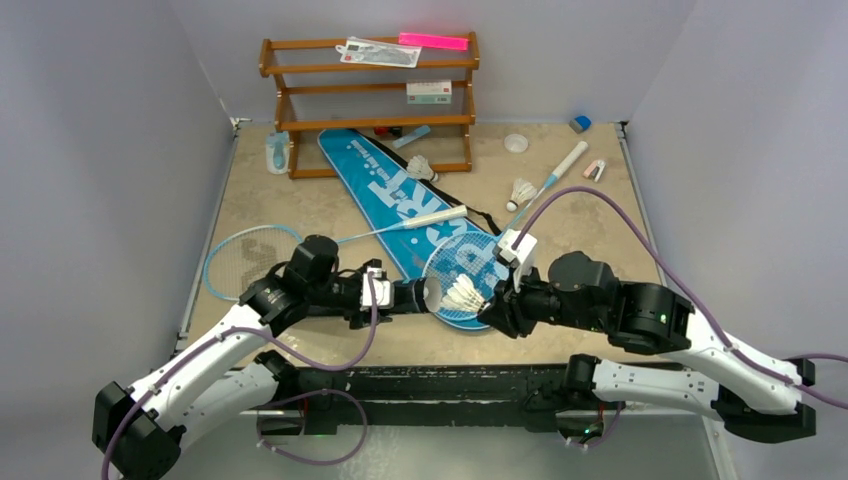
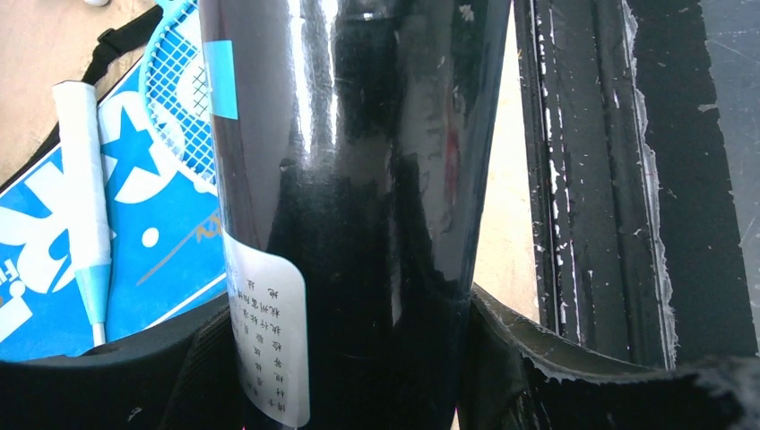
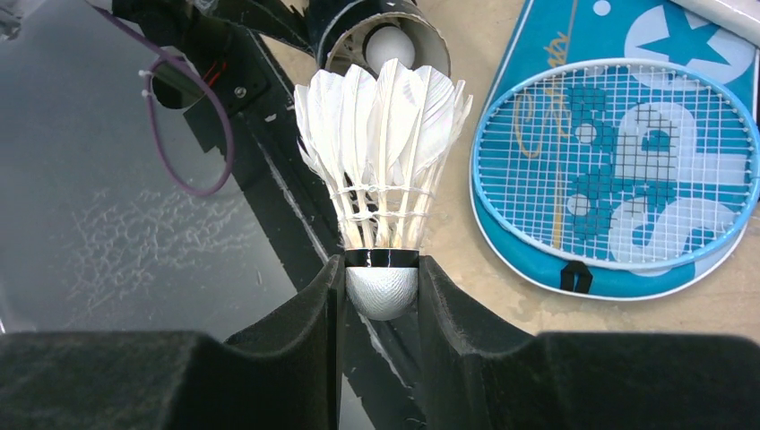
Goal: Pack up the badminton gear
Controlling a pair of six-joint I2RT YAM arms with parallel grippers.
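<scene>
A black shuttlecock tube (image 2: 358,179) is held in my left gripper, lying sideways with its open end toward the right arm. Inside that tube (image 3: 336,40) a white round cork (image 3: 390,47) shows in the right wrist view. My right gripper is shut on the cork of a white feather shuttlecock (image 3: 385,161), feathers pointing at the tube's mouth, a small gap apart in the top view. Two more shuttlecocks (image 1: 421,168) lie behind, one by the shelf and another (image 1: 522,193) farther right. A blue racket bag (image 1: 370,185) spans the middle of the table.
One racket's head (image 1: 468,262) rests on the bag, its handle (image 1: 570,160) reaching back right. A second racket (image 1: 250,250) lies left, its handle (image 1: 435,217) over the bag. A clear round lid (image 1: 516,143) sits near the wooden shelf (image 1: 375,125).
</scene>
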